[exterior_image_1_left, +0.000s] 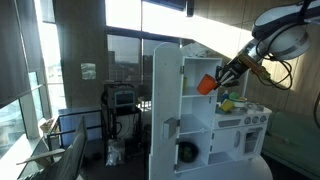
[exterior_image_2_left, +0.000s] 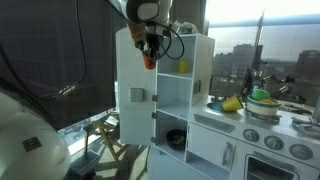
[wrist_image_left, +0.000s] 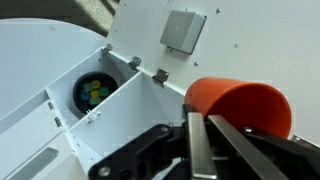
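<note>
An orange cup (exterior_image_1_left: 206, 84) hangs in the air in front of the upper shelves of the white cabinet (exterior_image_1_left: 165, 110). My gripper (exterior_image_1_left: 222, 80) is shut on it from the right. In the wrist view the orange cup (wrist_image_left: 240, 104) fills the space beyond the fingertips, and its round mouth shows. The fingers (wrist_image_left: 198, 150) meet the cup at its near side. Exterior view 2 has the orange cup (exterior_image_2_left: 150, 62) high up before the open cabinet door, under my gripper (exterior_image_2_left: 152, 52). The contact itself is too small to make out there.
A yellow cup (exterior_image_2_left: 183, 66) stands on the upper shelf. In the lower compartment sits a dark bowl (wrist_image_left: 97, 93) with several coloured pieces. The toy counter (exterior_image_2_left: 215, 120) holds a green-rimmed pot (exterior_image_2_left: 262, 103) and other dishes. The middle shelves look empty.
</note>
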